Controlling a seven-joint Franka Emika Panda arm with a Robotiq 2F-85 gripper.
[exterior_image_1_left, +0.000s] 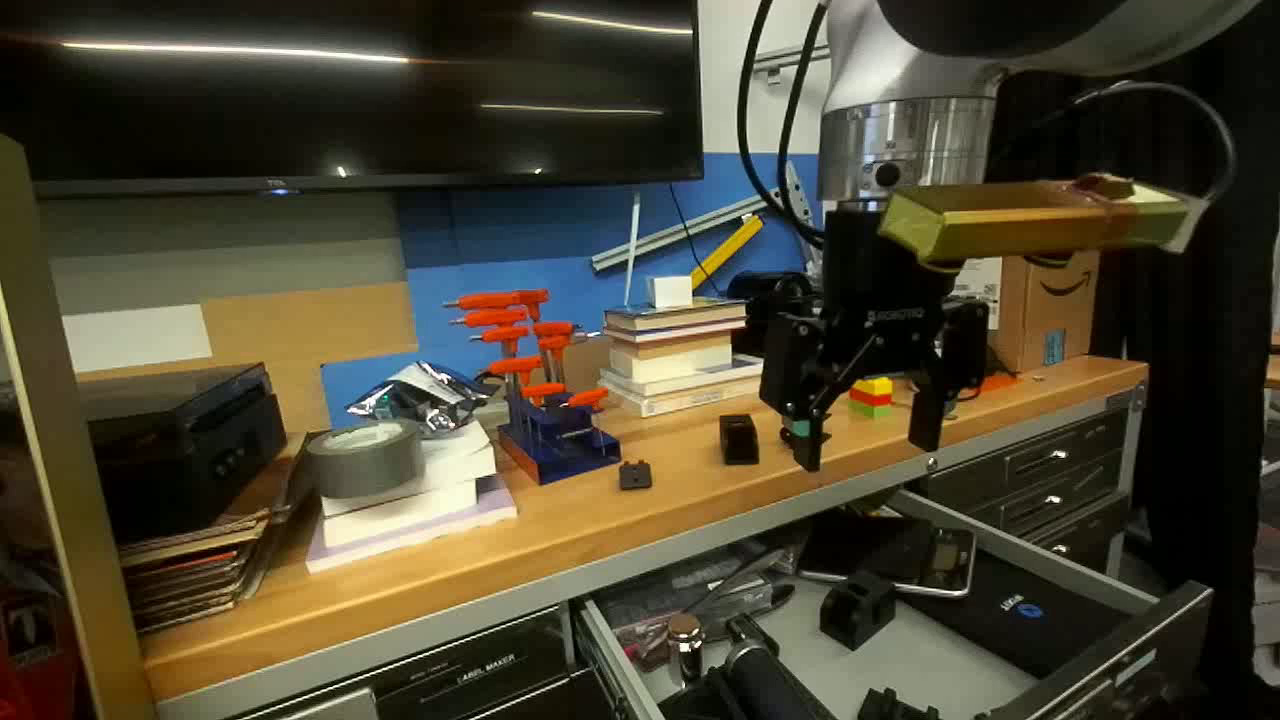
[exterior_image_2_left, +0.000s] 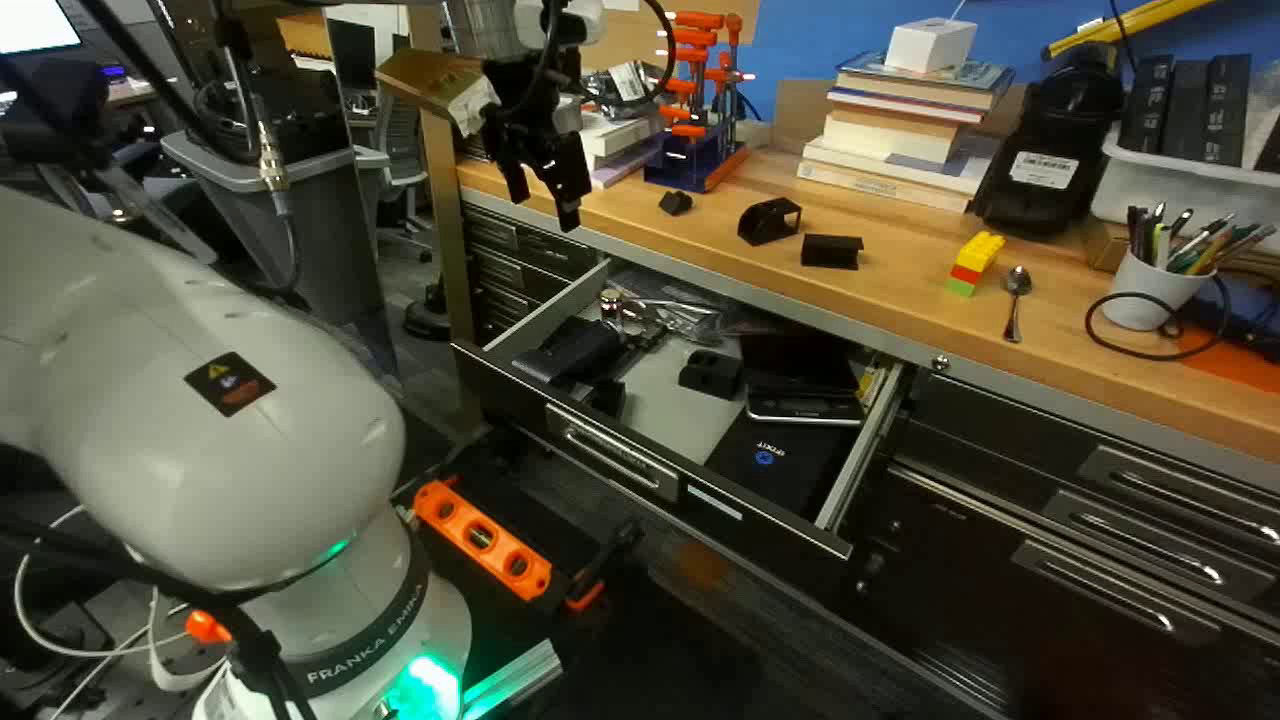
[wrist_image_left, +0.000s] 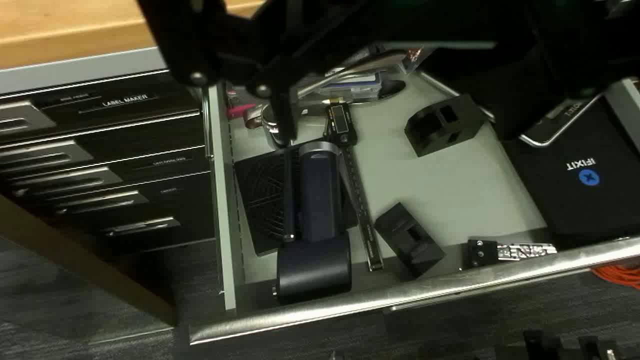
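Observation:
My gripper (exterior_image_1_left: 866, 444) hangs open, pointing down, with nothing between its fingers. In exterior view 2 the gripper (exterior_image_2_left: 543, 206) is above the left end of the pulled-out drawer (exterior_image_2_left: 672, 456). Inside the drawer, the wrist view shows a black block with square openings (wrist_image_left: 442, 124), a second black block (wrist_image_left: 409, 239), a digital caliper (wrist_image_left: 360, 210) and a dark handheld device (wrist_image_left: 318, 198). A black IFIXIT case (wrist_image_left: 591, 198) lies at the drawer's right. Part of the drawer's back is hidden behind the gripper in the wrist view.
On the wooden bench (exterior_image_2_left: 888, 312) stand black parts (exterior_image_2_left: 830, 250), a toy brick stack (exterior_image_2_left: 974, 262), a spoon (exterior_image_2_left: 1015, 300), a pen cup (exterior_image_2_left: 1152, 288), piled books (exterior_image_2_left: 894, 150) and a red-handled tool rack (exterior_image_2_left: 699, 150). Bare drawer floor shows around the middle.

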